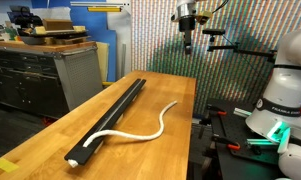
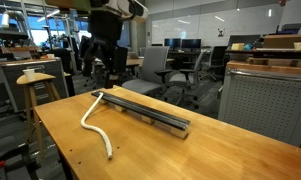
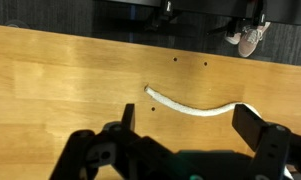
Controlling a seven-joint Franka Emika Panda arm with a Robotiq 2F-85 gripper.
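A white flexible tube or rope (image 1: 129, 135) lies curved on the wooden table; one end rests over a long black rail (image 1: 112, 116), the other lies loose on the wood. The wrist view shows part of the white tube (image 3: 198, 110), its free end left of the middle. High above the table is my gripper (image 1: 187, 45), well apart from the tube. In the wrist view the two dark fingers of my gripper stand wide apart, with only table and tube visible far below between them.
The bare wooden table (image 2: 195, 153) has free room beside the tube. The black rail (image 2: 145, 111) runs along it as a low raised obstacle. A white robot arm base (image 1: 281, 105) stands at the right, and a dark cabinet (image 1: 25, 80) lies beyond the table.
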